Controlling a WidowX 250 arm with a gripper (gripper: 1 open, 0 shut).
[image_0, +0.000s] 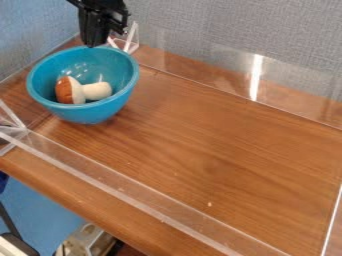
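Note:
A light blue bowl (104, 108) stands at the left of the wooden table. Inside it lies a toy mushroom with an orange-brown cap (66, 90) and a pale stem. My black gripper (96, 36) hangs above the back of the bowl, at the top edge of the view, partly cut off. Whether its fingers are open or shut is unclear.
The table (227, 160) is bare to the right of the bowl. Clear acrylic edging runs along its back and front, with a grey padded wall behind. Below the front edge at lower left is some hardware on a blue surface.

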